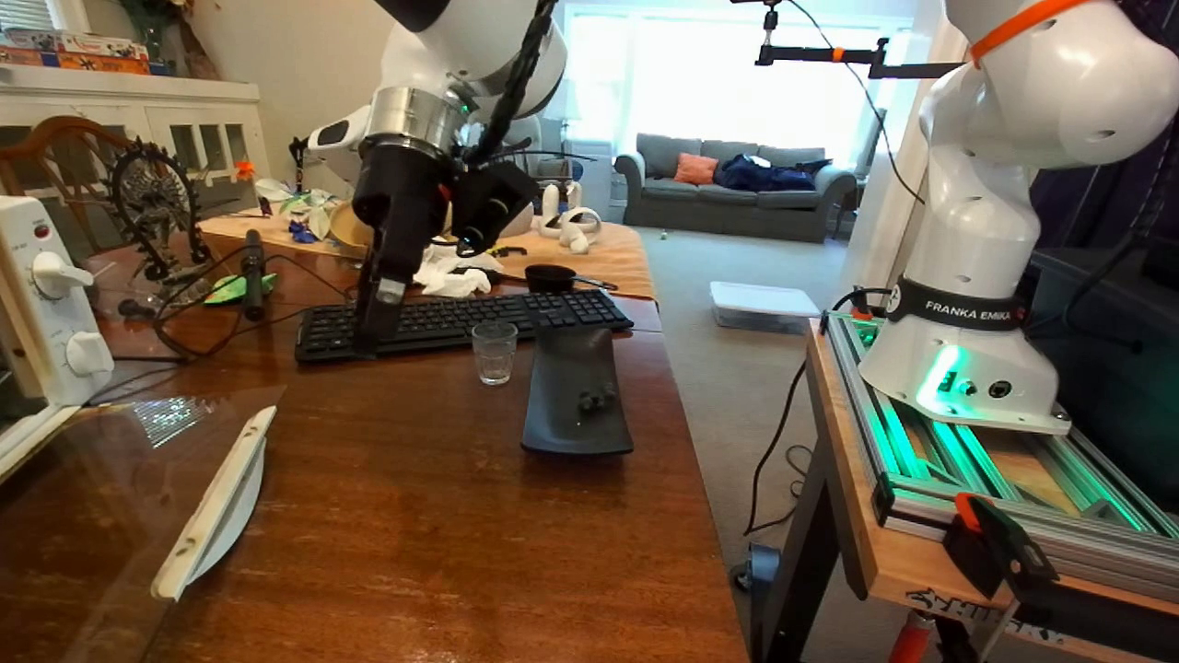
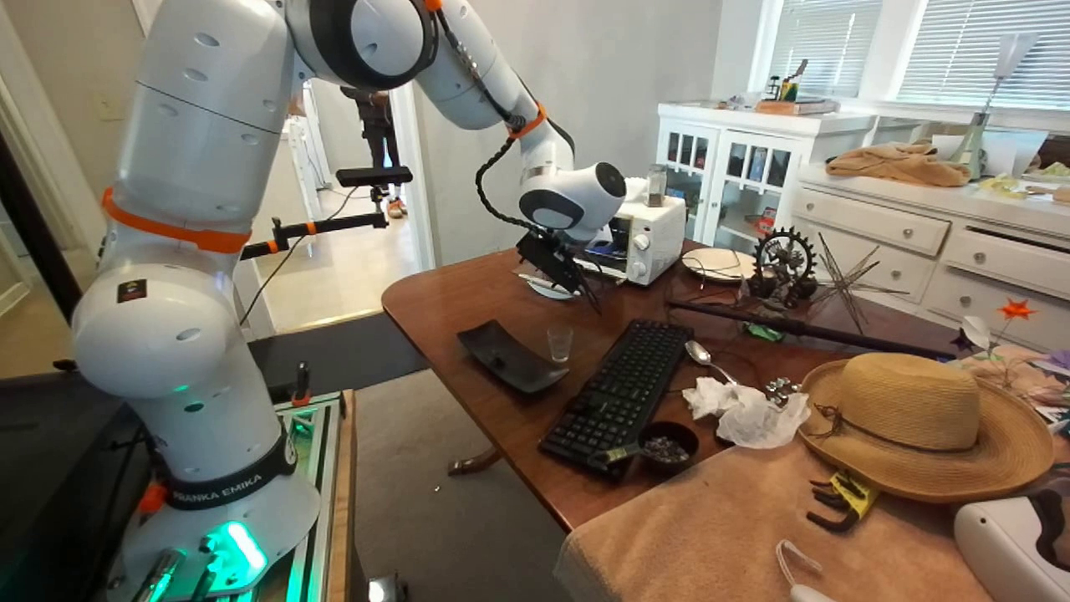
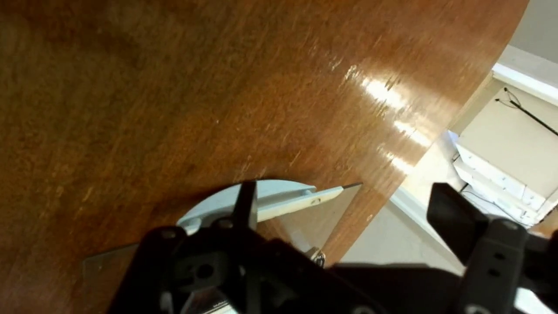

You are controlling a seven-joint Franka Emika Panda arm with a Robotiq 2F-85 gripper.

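My gripper is open, its two dark fingers spread wide in the wrist view with nothing between them. In exterior view 1 the gripper points down in front of the keyboard. A clear glass stands upright on the table, to the right of the gripper. Beside the glass lies a long black tray holding some small dark bits. At the left of exterior view 1, a white-edged glass door lies open over the table; part of it also shows beyond the fingers in the wrist view.
A white toaster oven stands at the table's far end. Past the keyboard are a spoon, a small black bowl, crumpled white tissue and a straw hat. The front stretch of tabletop is bare.
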